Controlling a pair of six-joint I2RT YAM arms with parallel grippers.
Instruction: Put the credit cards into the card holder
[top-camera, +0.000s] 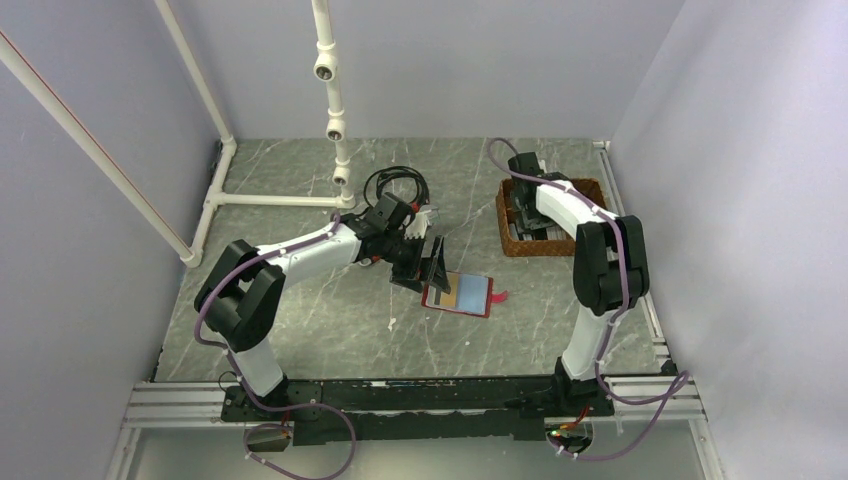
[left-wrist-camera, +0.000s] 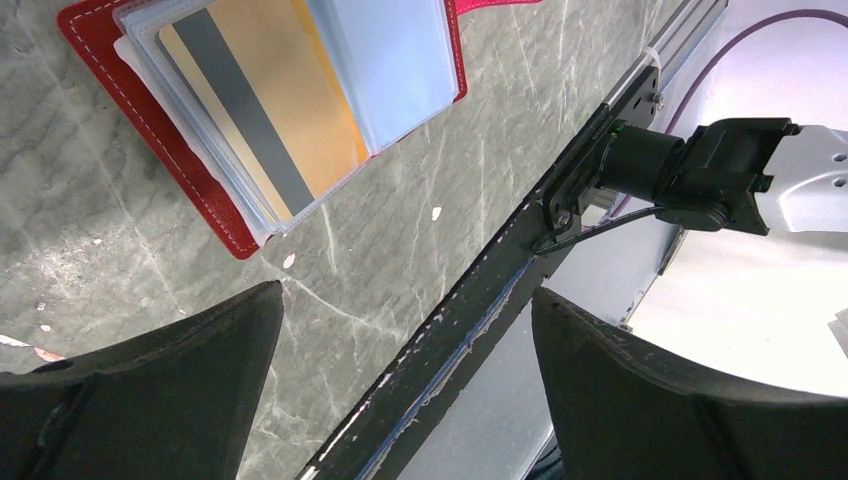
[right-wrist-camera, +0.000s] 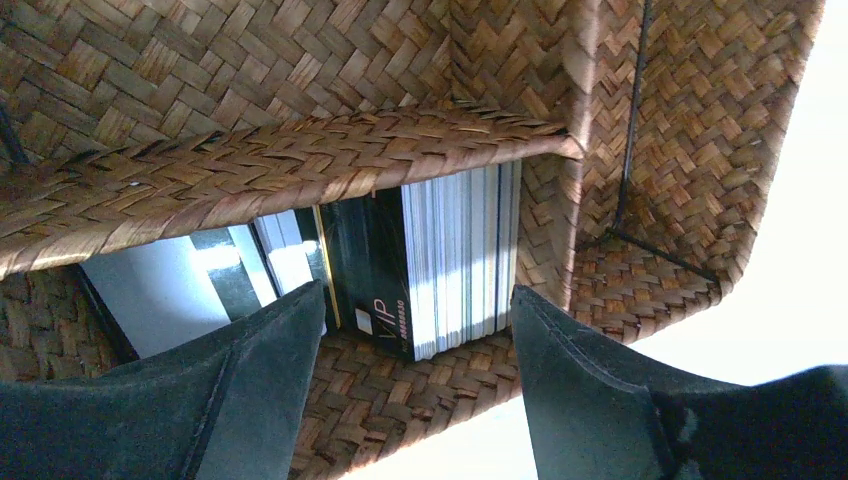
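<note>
The card holder (left-wrist-camera: 215, 212) lies spread on the table, red with clear sleeves; a tan card with a dark stripe (left-wrist-camera: 300, 110) shows in one sleeve. Beside its left edge, my left gripper (top-camera: 432, 266) stands open and empty, its fingers (left-wrist-camera: 170, 375) wide apart. Over the wicker basket (top-camera: 538, 248) is my right gripper, fingers apart with nothing between them. Past its fingertips, credit cards stand on edge in one compartment: a black VIP card (right-wrist-camera: 370, 275), a row of pale cards (right-wrist-camera: 462, 255) to its right, and several more leaning on the left.
Wicker dividers (right-wrist-camera: 330, 165) border the cards' compartment. A coiled black cable (top-camera: 398, 180) lies behind the left arm. A pink tab (top-camera: 499, 296) sticks out from the holder's right side. Free table surrounds the holder at the front.
</note>
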